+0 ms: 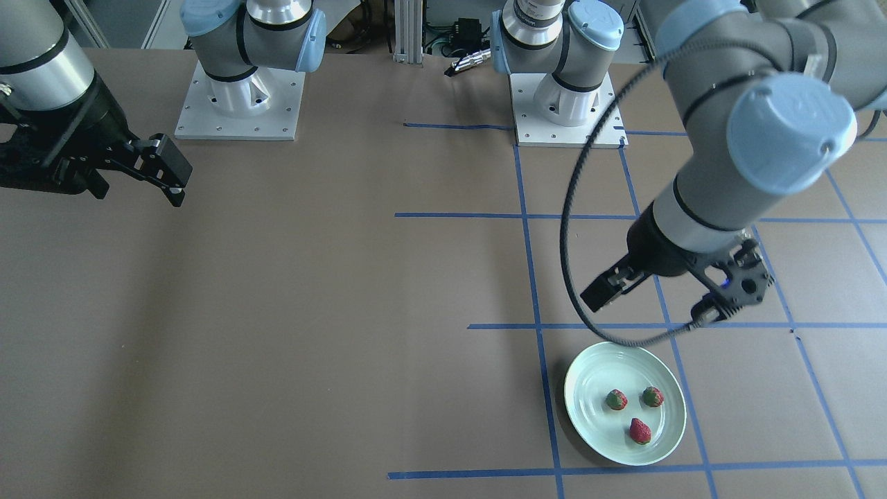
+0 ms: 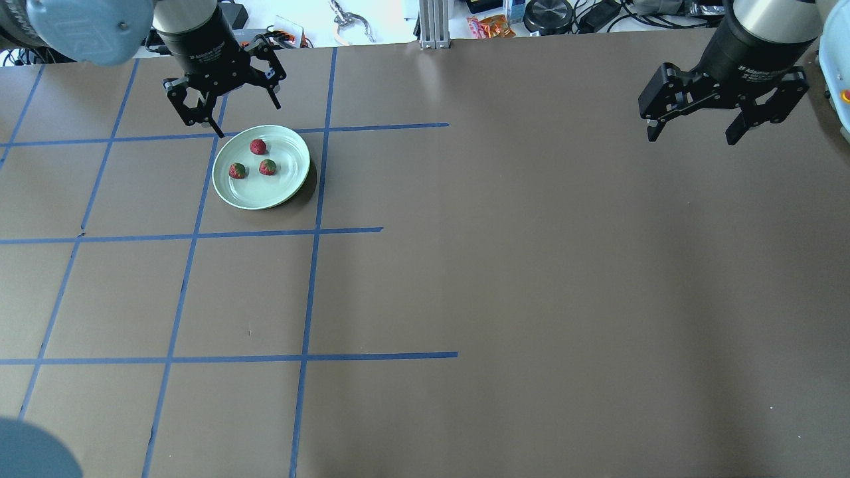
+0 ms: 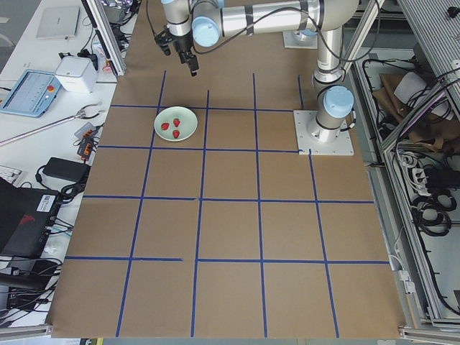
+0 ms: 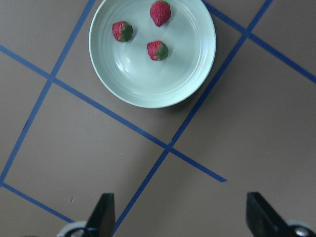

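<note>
A pale green plate (image 1: 599,424) holds three strawberries: two green-topped ones (image 1: 616,399) (image 1: 653,396) and a redder one (image 1: 639,431), all also visible on the plate (image 4: 128,74) in the left wrist view. My gripper (image 2: 247,119) hangs raised above and beside the plate, slightly blurred in the front view. In the left wrist view its fingertips (image 4: 103,212) are wide apart at the bottom edge, with only bare tabletop between them.
A second arm with a black gripper (image 1: 141,166) stands to the left in the front view. The bases (image 1: 237,125) of these two arms stand at the back edge. The table (image 1: 316,316) between is clear, marked with blue tape lines on one side.
</note>
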